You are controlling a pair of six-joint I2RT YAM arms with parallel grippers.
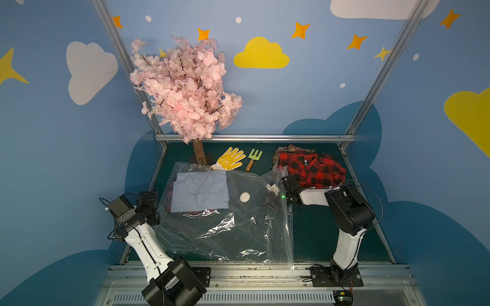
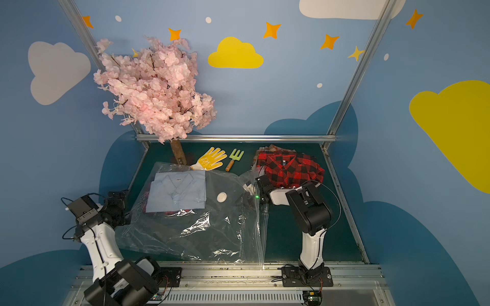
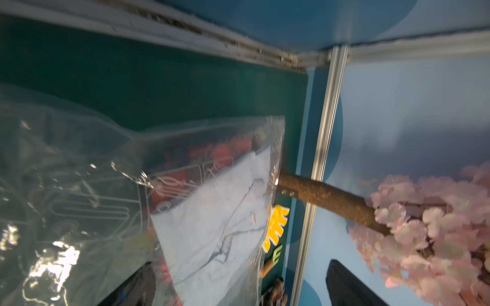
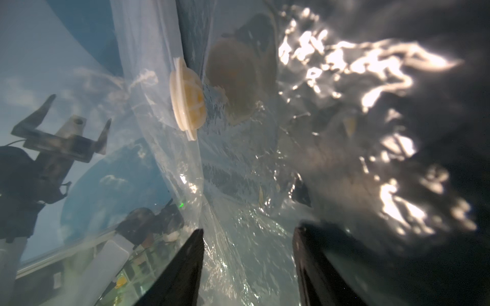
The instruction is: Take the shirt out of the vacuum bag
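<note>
The light blue shirt (image 1: 200, 191) lies folded inside the clear vacuum bag (image 1: 260, 234), with red cloth beneath it and a white round valve (image 1: 245, 196) beside it. At the bag's left edge, my left gripper is open with nothing between its fingers. My right gripper is at the bag's right opening, beside a plastic slider (image 4: 186, 97); its fingers stand apart, with crinkled film behind and around them.
A red plaid shirt stack (image 1: 311, 168) lies at the back right. A yellow glove (image 1: 229, 158), a garden fork (image 1: 253, 158) and a blossom tree (image 1: 186, 91) stand or lie at the back. Front right board is clear.
</note>
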